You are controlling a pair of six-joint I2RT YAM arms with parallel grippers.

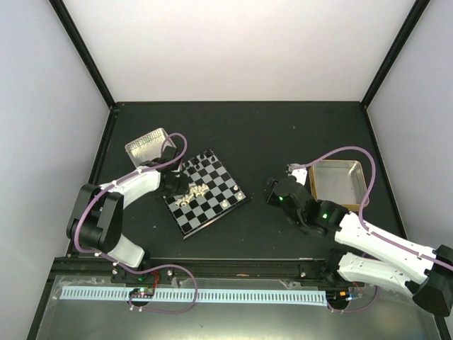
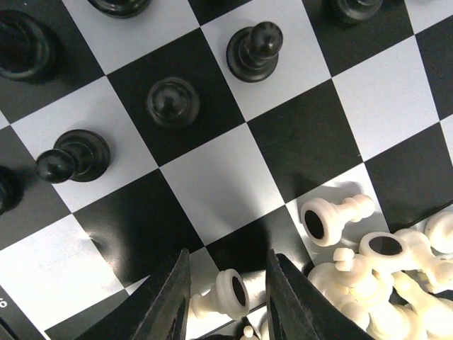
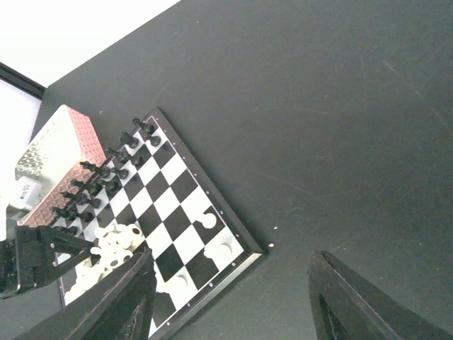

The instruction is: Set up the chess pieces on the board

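Observation:
The checkered board [image 1: 212,211] has black pieces standing along one side and a heap of white pieces lying near its middle; several white pieces stand along another edge. My left gripper is over the board, fingers apart, above a lying white piece [image 2: 233,294]; whether it touches that piece I cannot tell. Another white piece [image 2: 325,219] lies nearby, and black pawns [image 2: 253,53] stand upright beyond. My right gripper hangs to the right of the board, open, with nothing between its fingers.
A light basket [image 1: 145,142] sits behind the board at left, close to my left arm. An empty tray [image 1: 337,183] lies at the right beside my right arm. The dark table [image 1: 255,134] is otherwise clear behind and right of the board.

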